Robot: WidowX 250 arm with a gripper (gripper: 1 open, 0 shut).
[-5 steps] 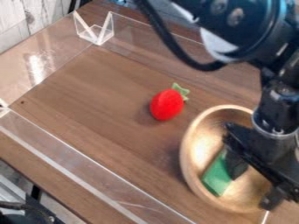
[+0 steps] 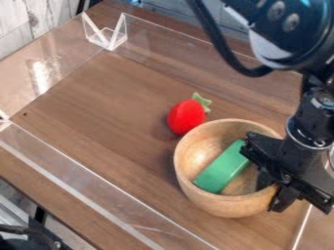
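Note:
A wooden bowl [image 2: 197, 187] with a green block [image 2: 222, 165] inside sits at the lower right of the camera view. My black gripper [image 2: 280, 179] is at the bowl's right rim, shut on it as far as shows; its fingertips are partly hidden. A red tomato-like object [image 2: 187, 116] with a green stem lies just behind the bowl, to the upper left.
The wooden table [image 2: 98, 107] is clear on the left and middle. A clear plastic piece [image 2: 107, 32] stands at the back left, with transparent strips along the table's edges.
The bowl has moved left, nearer the red object, with my gripper. The arm has shifted, showing more of its wrist at the top right.

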